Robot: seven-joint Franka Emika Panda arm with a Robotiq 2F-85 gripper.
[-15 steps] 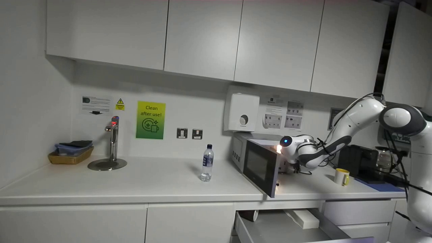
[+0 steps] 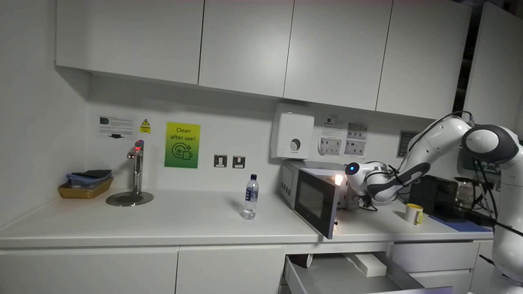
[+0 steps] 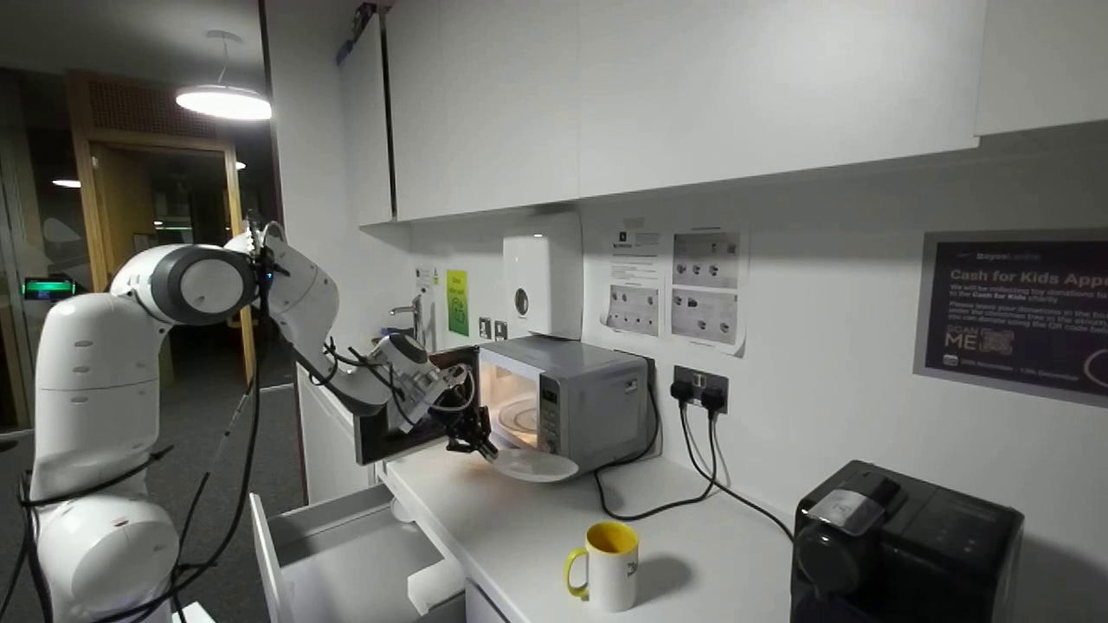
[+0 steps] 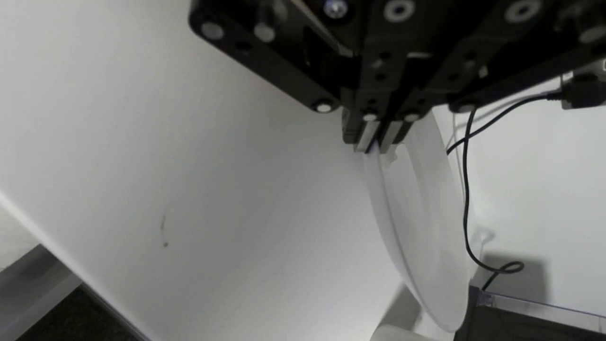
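A translucent white plate hangs just in front of the open microwave, apparently clear of the counter. My gripper is shut on its near rim. In the wrist view the gripper's fingertips pinch the edge of the plate, which extends away from them, seen at a steep angle. The microwave's dark door stands wide open, its lit interior and turntable showing in exterior view 2. From exterior view 1 the door and arm hide the plate.
A yellow-and-white mug stands on the counter near a black coffee machine. Below, a drawer is pulled out. The power cable lies beside the microwave. A water bottle stands left of the door.
In exterior view 1 the arm's wrist has shifted slightly right and up, away from the microwave door. The door, drawer, mug and bottle have not moved.
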